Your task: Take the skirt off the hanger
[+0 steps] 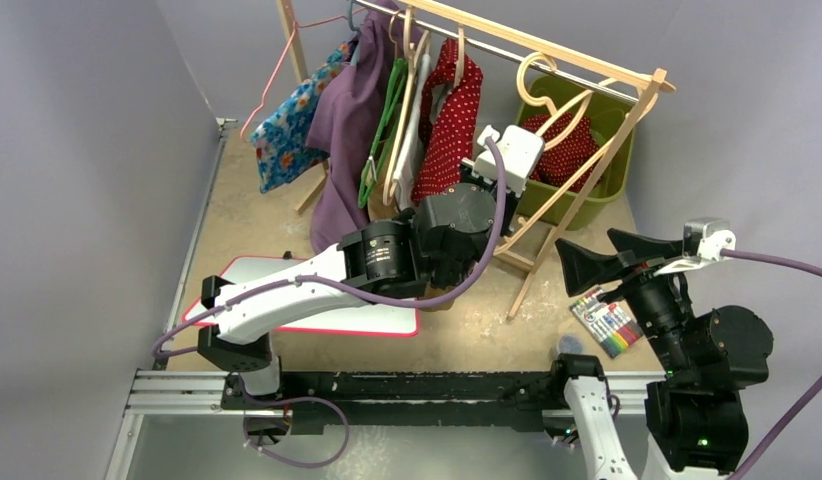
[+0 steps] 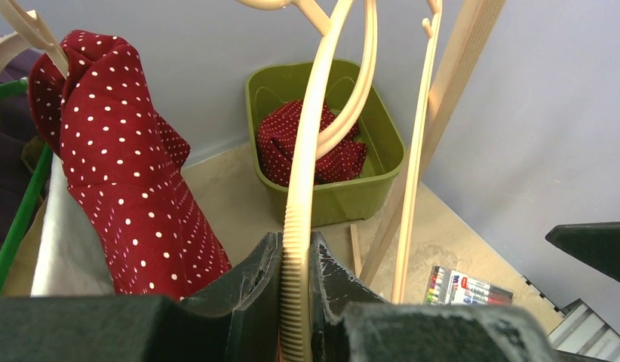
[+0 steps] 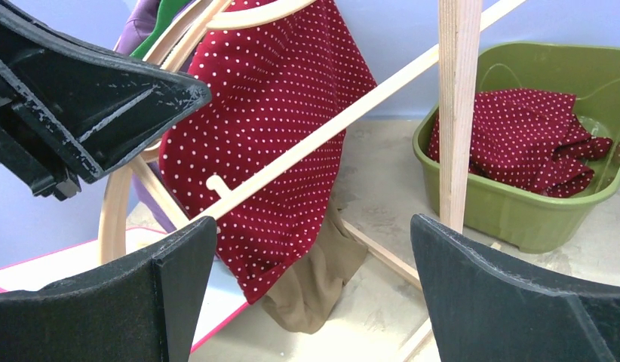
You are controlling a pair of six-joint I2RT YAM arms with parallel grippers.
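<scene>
A wooden hanger (image 2: 298,219) has its ribbed shoulder end clamped in my left gripper, which is shut on it. In the top view that hanger (image 1: 562,125) is held up with its hook free of the rack's rail, bare of cloth. Left of it a dark red dotted garment (image 1: 452,125) hangs on another hanger. One red dotted cloth (image 1: 572,150) lies crumpled in the green bin (image 1: 614,115); I cannot tell which of the two is the skirt. My right gripper stands open, empty, right of and in front of the rack.
The rack's slanted wooden leg (image 1: 587,190) stands between the two grippers. Several other garments, including a purple one (image 1: 342,130) and a blue flowered one (image 1: 287,145), hang further left. A whiteboard (image 1: 357,318) and a marker pack (image 1: 607,320) lie on the floor.
</scene>
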